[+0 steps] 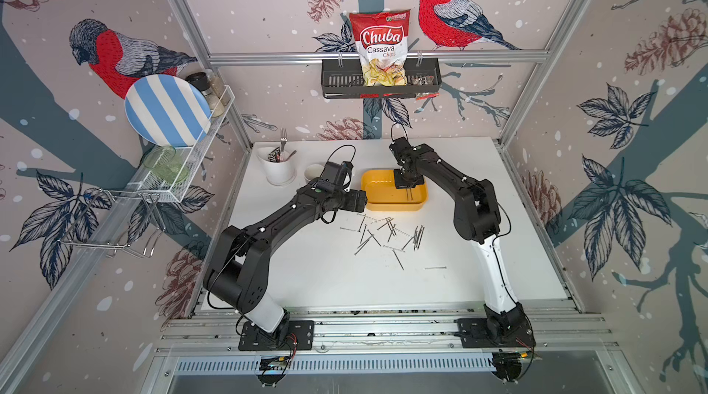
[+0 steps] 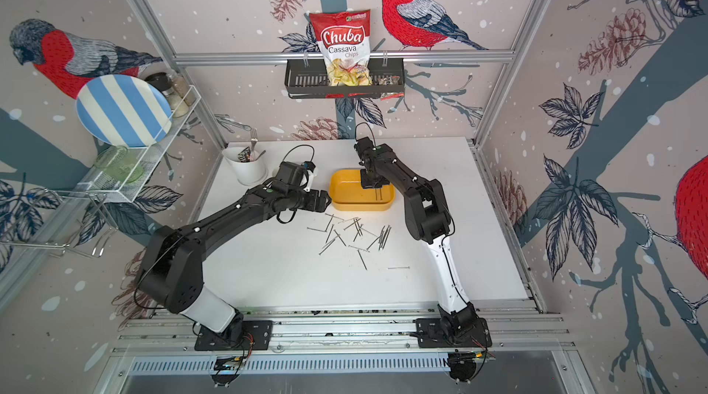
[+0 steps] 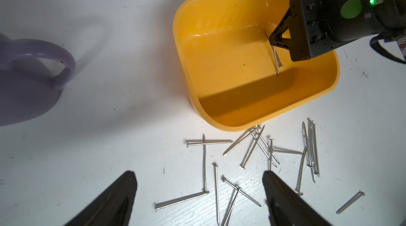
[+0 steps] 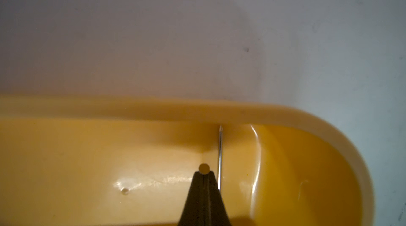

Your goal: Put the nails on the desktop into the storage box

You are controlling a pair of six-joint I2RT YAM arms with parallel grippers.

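The yellow storage box (image 3: pixel 230 50) stands open behind the scattered nails. One nail (image 3: pixel 281 63) lies on its floor toward the right end. Inside the box's outline, above the floor, my right gripper is shut on a nail, whose round head (image 4: pixel 204 168) shows at the fingertips. That held nail's shank (image 3: pixel 277 67) points down toward the floor; whether its tip touches is unclear. My left gripper is open, its gap empty, over the table by the box's front left corner. Several loose nails (image 1: pixel 387 228) lie in front of the box.
A purple mug (image 3: pixel 29 82) stands left of the box, and a white utensil holder (image 1: pixel 277 171) is at the back left. One lone nail (image 1: pixel 436 268) lies apart at the front right. The table's front and right side are otherwise clear.
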